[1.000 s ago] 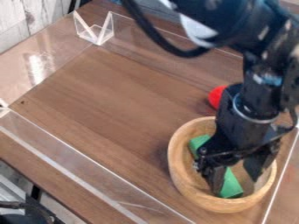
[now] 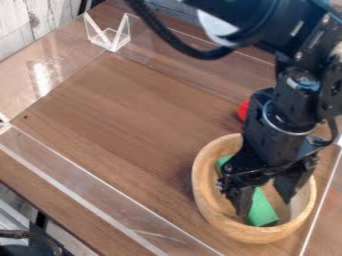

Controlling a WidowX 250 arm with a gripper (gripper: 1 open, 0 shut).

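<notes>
A light wooden bowl (image 2: 210, 200) sits at the right front of the table, with a green object (image 2: 262, 208) lying inside it. My gripper (image 2: 263, 188) is lowered into the bowl over the green object, its fingers apart. The arm hides part of the bowl's interior and of the green object, so I cannot tell if the fingers touch it.
A red object (image 2: 243, 108) lies behind the bowl, partly hidden by the arm. A clear bracket (image 2: 108, 36) stands at the back left. The middle and left of the wooden table (image 2: 120, 110) are bare, with clear strips along the edge.
The arm has shifted very slightly within the bowl over the last second; the bowl and the green object look the same.
</notes>
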